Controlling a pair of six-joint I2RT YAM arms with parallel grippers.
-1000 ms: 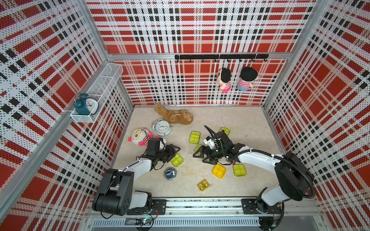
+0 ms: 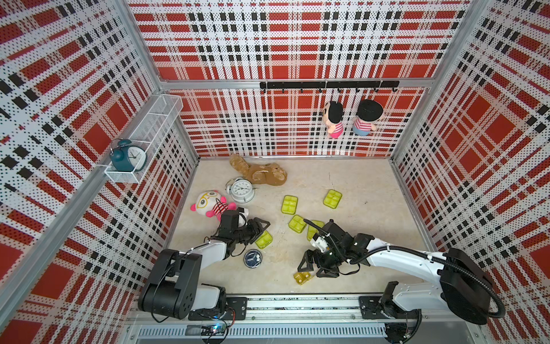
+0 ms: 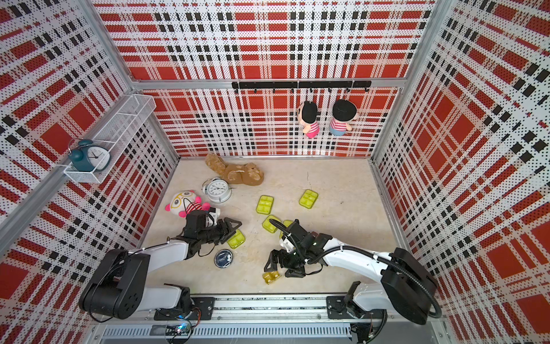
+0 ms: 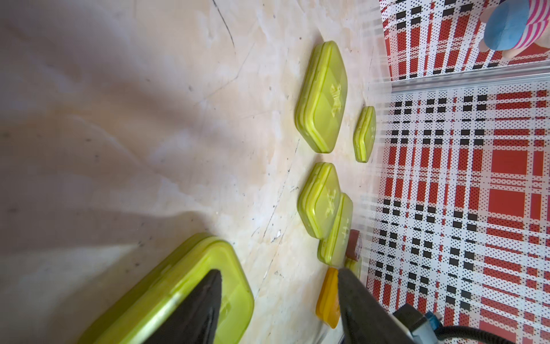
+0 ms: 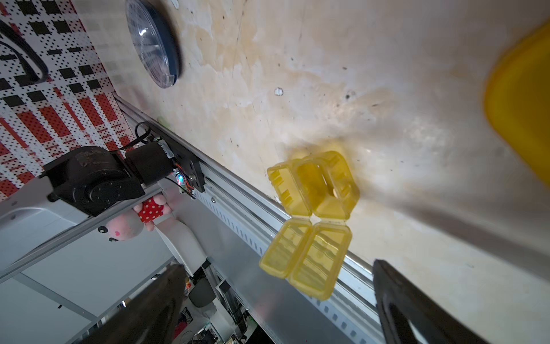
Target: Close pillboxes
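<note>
A small translucent yellow pillbox (image 5: 327, 184) sits near the table's front edge with its lids (image 5: 318, 258) folded back open. Above it is my right gripper, open, with nothing between its fingers in the right wrist view. My left gripper is open too, hovering beside a shut green pillbox (image 4: 226, 292) at the left. Other green pillboxes with lids down lie farther back, including one green box (image 4: 324, 97) and a smaller green box (image 4: 319, 200). An orange pillbox (image 4: 327, 296) shows low in the left wrist view; the right arm covers it from above.
A round dark-blue case (image 2: 252, 258) lies left of the yellow pillbox. A white alarm clock (image 2: 241, 190), a panda plush (image 2: 208, 203) and a brown plush (image 2: 266, 173) occupy the back left. Bare table (image 2: 372, 189) spreads at the back right.
My right gripper came toward the front edge, over the small yellow pillbox. The right arm now hides the orange pillbox. The left arm has barely moved.
</note>
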